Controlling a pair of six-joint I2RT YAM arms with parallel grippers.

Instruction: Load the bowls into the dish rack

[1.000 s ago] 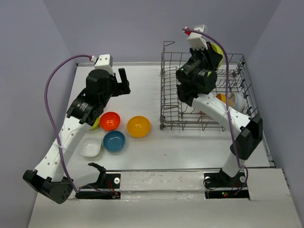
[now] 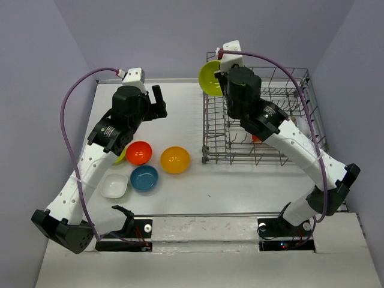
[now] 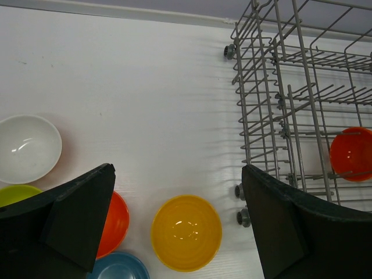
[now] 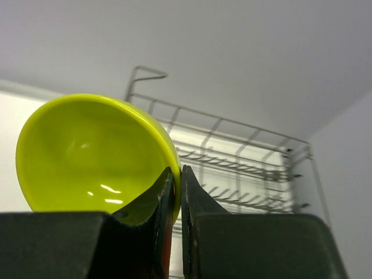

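A yellow-green bowl (image 2: 209,77) is held by my right gripper, shut on its rim, above the back-left part of the wire dish rack (image 2: 216,138). My left gripper (image 2: 157,103) hangs open over the counter left of the rack, empty. Below it lie an orange-yellow bowl (image 3: 186,231), a red bowl (image 2: 139,152), a blue bowl (image 2: 144,177), a white bowl (image 3: 28,145), a square white bowl (image 2: 114,186) and a partly hidden yellow-green bowl (image 3: 17,193). A red bowl (image 3: 351,152) sits inside the rack.
Grey walls enclose the counter (image 2: 228,192) at the back and sides. The counter is clear behind the bowls, left of the rack, and along the front below the rack.
My right gripper and its bowl moved from high at the back right to the rack's back-left, after an earlier position over the rack's back right. The left arm barely moved.
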